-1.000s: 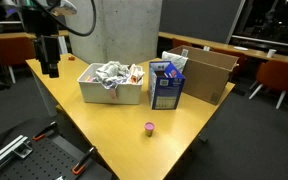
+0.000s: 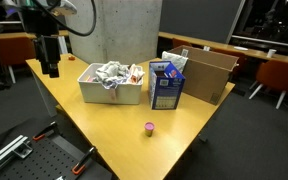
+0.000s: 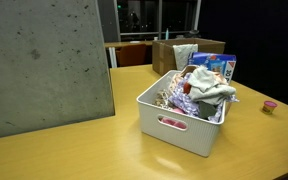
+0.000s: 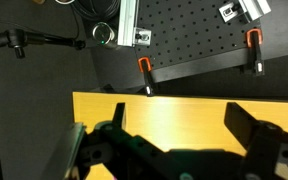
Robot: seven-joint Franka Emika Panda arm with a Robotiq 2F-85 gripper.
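Observation:
My gripper is open, its two black fingers (image 4: 242, 125) far apart with nothing between them. In exterior view 1 that gripper (image 2: 50, 68) hangs at the upper left, pointing down, left of and clear of the white basket (image 2: 99, 93). Crumpled cloths (image 3: 206, 88) fill this basket and rise above its rim. To its right stands a blue box (image 2: 167, 87) with an open top. A small pink-topped round container (image 2: 149, 129) sits alone on the table's near part.
An open cardboard box (image 2: 206, 72) stands at the back right of the yellow table. Behind the basket rises a concrete pillar (image 3: 46, 65). A dark perforated base plate (image 4: 194, 38) with clamps borders the table. Bare tabletop surrounds the small container.

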